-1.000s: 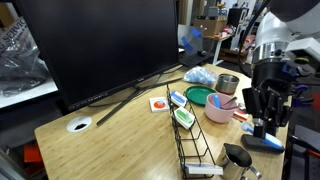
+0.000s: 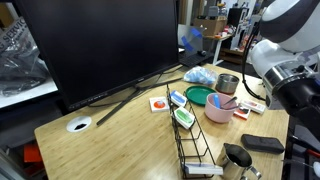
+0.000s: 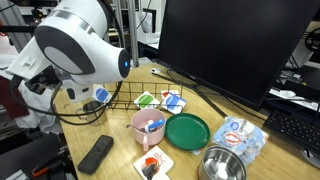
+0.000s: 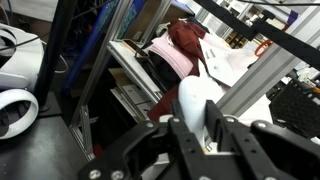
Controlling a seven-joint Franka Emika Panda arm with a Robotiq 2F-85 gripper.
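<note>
In the wrist view my gripper is shut on a smooth white object [image 4: 198,92]. The object points away from the dark ridged fingers and looks like a handle. What it belongs to cannot be told for sure. In exterior view 1 the arm [image 2: 286,75] hangs at the right, over the near side of the table, and the fingertips do not show. Below it a black slab [image 2: 262,143] lies on the table, bare on top. A metal mug [image 2: 237,160] stands beside the slab.
A black wire rack [image 2: 190,140] holds several blue, white and green pieces. Behind are a pink container [image 3: 148,128] with things in it, a green plate [image 3: 187,130], a metal pot [image 3: 222,162] and a picture card [image 3: 152,163]. A monitor [image 2: 110,50] stands at the back. Table left of the rack is mostly free, with a small red-and-white piece and a white round thing on it.
The gripper has lifted from beside the black slab and swung right and toward the camera. The blue-and-white piece at its tip has left exterior view 1. The slab stays put.
</note>
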